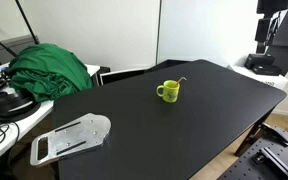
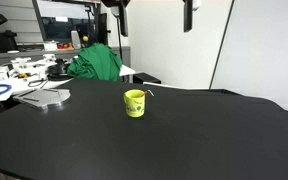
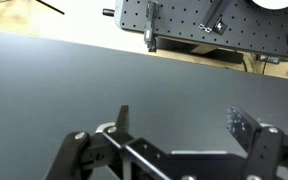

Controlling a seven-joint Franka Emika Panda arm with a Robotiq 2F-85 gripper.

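A yellow-green mug [image 1: 169, 91] with darker markings stands upright on the black table [image 1: 189, 130]. It also shows in exterior view 2, as a yellow mug [image 2: 135, 103] near the middle. A thin stick-like object [image 1: 181, 80] rises at its rim; whether it is inside or behind the mug I cannot tell. From the wrist camera, my gripper is open, its two fingers wide apart with only bare dark tabletop beneath. The arm is at the upper right of exterior view 1, well away from the mug.
A flat silver metal plate [image 1: 72, 138] lies at the table's left edge. Behind it a green cloth [image 1: 49, 72] is heaped beside black equipment. The wrist view has a perforated metal base plate [image 3: 259, 25] along its top. Much of the tabletop around the mug is clear.
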